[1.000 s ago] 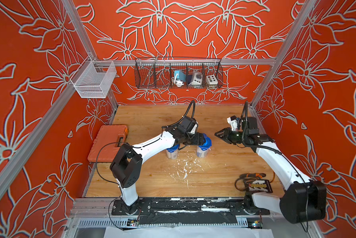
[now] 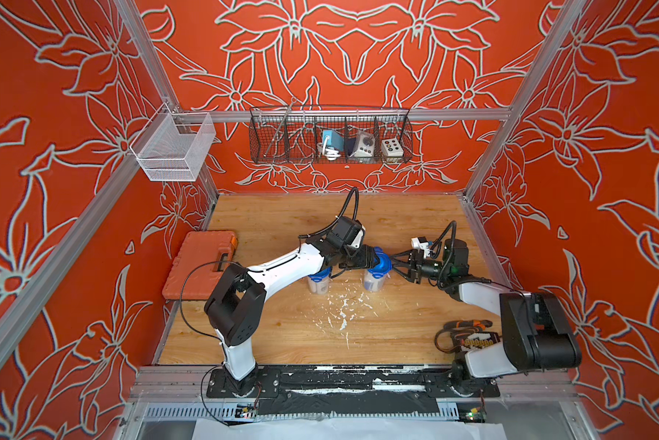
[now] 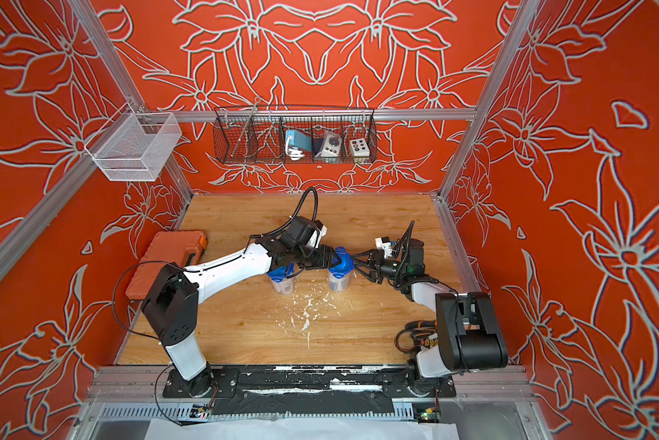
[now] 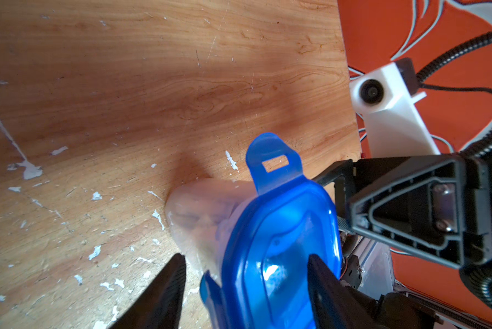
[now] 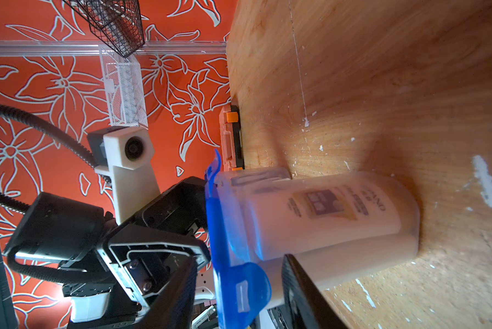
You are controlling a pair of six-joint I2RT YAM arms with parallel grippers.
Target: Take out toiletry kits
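Note:
A clear container with a blue latched lid [image 2: 374,281] stands mid-table, white bottles [image 5: 322,208] visible inside in the right wrist view. A second blue-lidded container [image 3: 282,283] stands just left of it, partly behind my left arm. My left gripper is at the first container's lid, fingers apart on either side of it in the left wrist view; whether they touch is unclear. My right gripper comes from the right, fingers part open around a blue latch tab at the lid's edge; contact is unclear.
An orange case [image 2: 193,267] lies at left. A tool with cables [image 2: 476,341] lies at front right. A black wire basket [image 2: 278,135] with items and a white mesh basket [image 2: 169,165] hang on the walls. The back of the table is clear.
My right gripper has moved left and down to the first container. My left arm and both containers have barely moved.

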